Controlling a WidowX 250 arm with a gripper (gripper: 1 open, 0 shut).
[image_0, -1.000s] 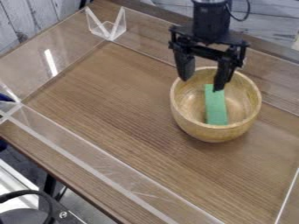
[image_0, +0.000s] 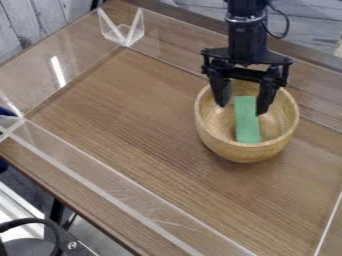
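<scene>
A black robot gripper (image_0: 243, 88) hangs from the top centre-right over a wooden bowl (image_0: 234, 150). Its fingers are spread apart at the bowl's upper part, one near each side. In the bowl lies a green oblong object (image_0: 246, 120), below the fingers. Whether the fingers touch the bowl or the green object is unclear.
The wooden table (image_0: 107, 140) is mostly clear to the left and front. A clear plastic piece (image_0: 120, 28) stands at the back left. Black cables (image_0: 27, 240) lie at the bottom left corner, off the tabletop.
The gripper has shifted slightly to the right over the bowl, its fingers about as widely spread as before. The bowl and green object look unmoved.
</scene>
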